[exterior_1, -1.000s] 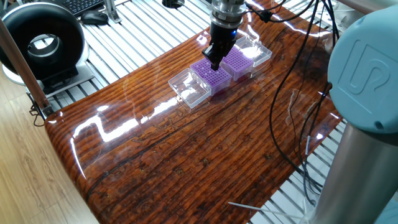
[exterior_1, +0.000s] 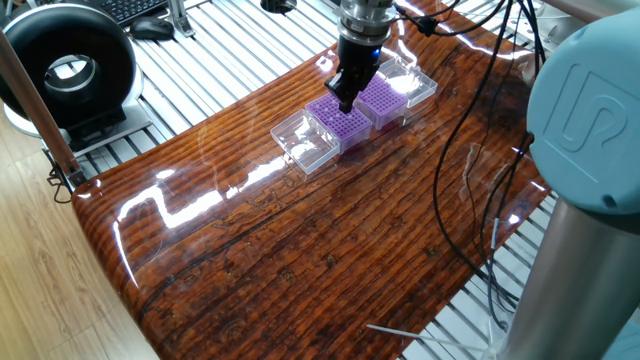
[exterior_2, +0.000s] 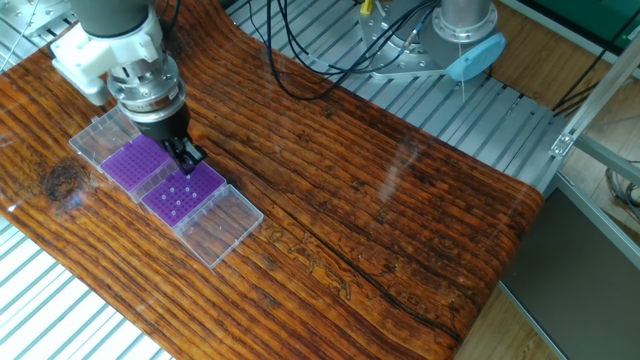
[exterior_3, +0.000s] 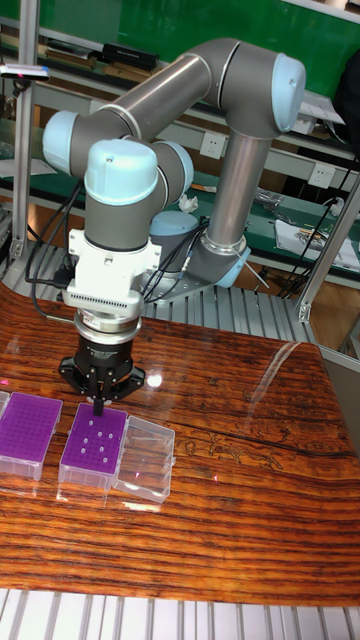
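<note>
Two clear boxes with purple hole racks stand side by side. The tube rack (exterior_3: 89, 449) holds several small white tubes standing in its holes; in exterior view 2 the same tube rack (exterior_2: 202, 181) is the nearer one to the table's middle. No tubes show in the other purple rack (exterior_3: 29, 429). My gripper (exterior_3: 98, 410) points down at the back edge of the tube rack, its fingers together. Whether its tips touch the rack, or a tiny tube sits between them, is too small to tell. From exterior view 1, the gripper (exterior_1: 345, 107) covers part of that rack.
An open clear lid (exterior_2: 222, 226) lies flat beside the tube rack, and another lid (exterior_2: 103, 135) lies at the far end of the other box. Broad bare wood (exterior_2: 350, 210) spreads across the table. Black cables (exterior_1: 462, 130) hang near the arm's base.
</note>
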